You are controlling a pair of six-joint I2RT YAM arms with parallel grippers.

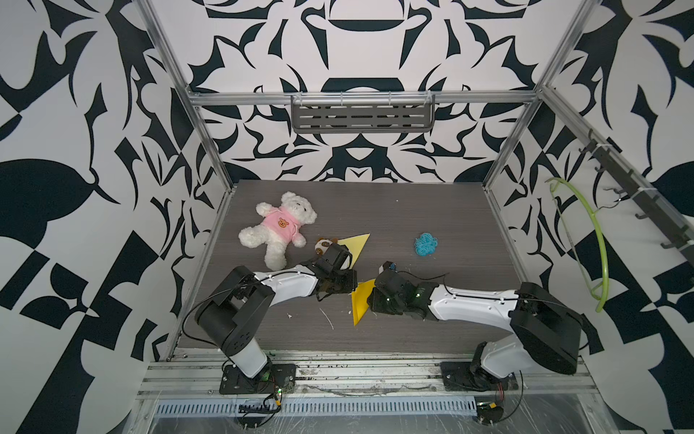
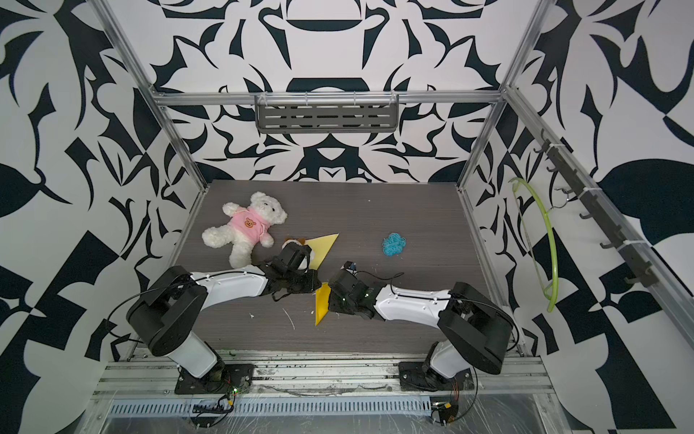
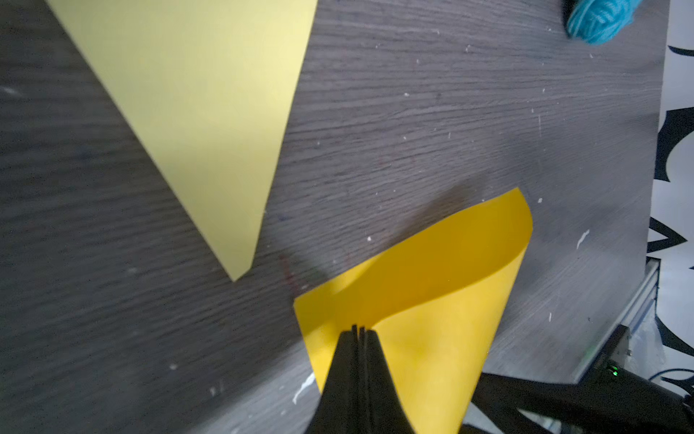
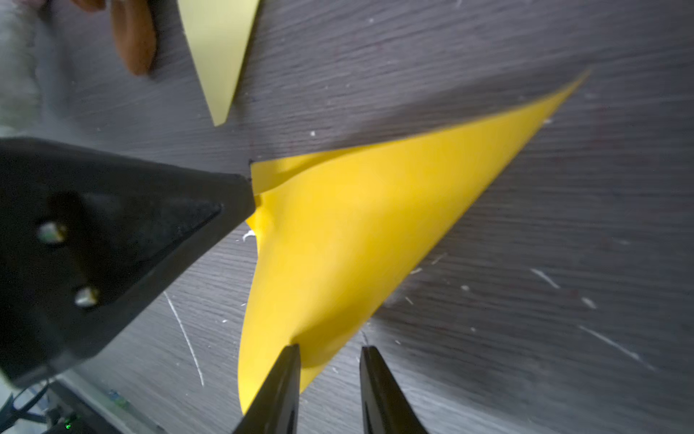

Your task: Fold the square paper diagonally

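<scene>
A bright yellow paper lies bent over diagonally in a loose, curved fold, one flap raised off the dark tabletop. My left gripper is shut, its tips at the curled edge of that paper; whether paper lies between them cannot be told. My right gripper is part open over the folded flap, its left finger against or just over the yellow paper and the paper's edge visible between the two fingers. A pale yellow paper triangle lies flat beyond the bright one.
A white teddy bear in a pink shirt lies at the left, with a brown plush beside the pale triangle. A blue yarn ball sits to the right. The back and right of the table are mostly clear.
</scene>
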